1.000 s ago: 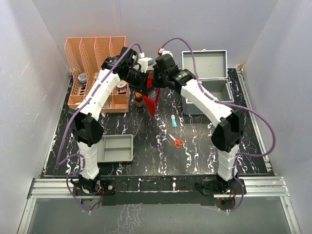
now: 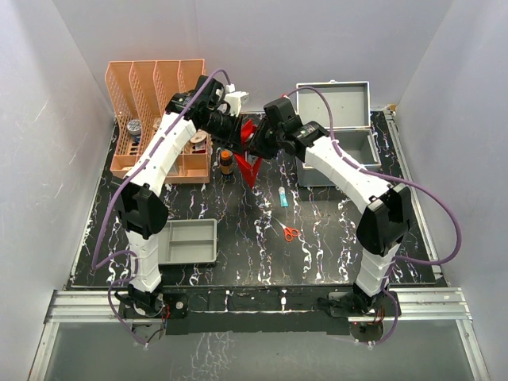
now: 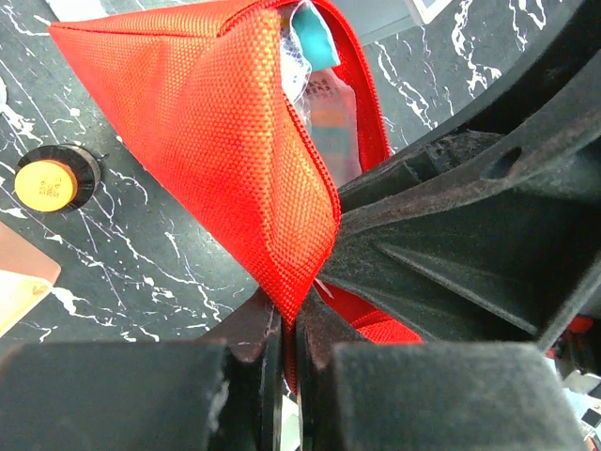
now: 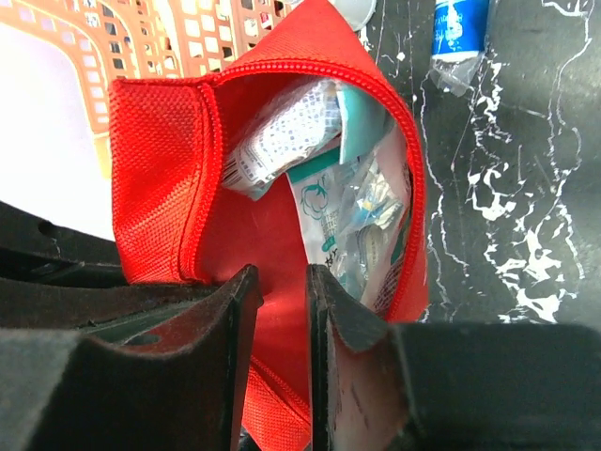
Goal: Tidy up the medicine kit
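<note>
A red zippered pouch (image 3: 216, 122) hangs upright with its mouth spread, and my left gripper is shut on its fabric edge. Inside the pouch, the right wrist view shows a white wrapped roll (image 4: 286, 132), a green-and-white packet (image 4: 319, 202) and clear plastic packets (image 4: 376, 211). My right gripper is at the pouch's mouth, its fingers a little apart, with red lining visible through the gap and nothing seen held. In the top view the two grippers nearly meet and cover much of the pouch (image 2: 248, 171).
An orange rack (image 2: 131, 91) stands back left, beside a brown bottle (image 2: 226, 163). At back right is a grey box (image 2: 317, 176) with its lid up. A blue tube (image 2: 283, 198) and scissors (image 2: 290, 233) lie mid-table; a grey tray (image 2: 189, 242) is front left.
Since about a second ago my right gripper has come forward at the pouch's mouth. The left arm holds still.
</note>
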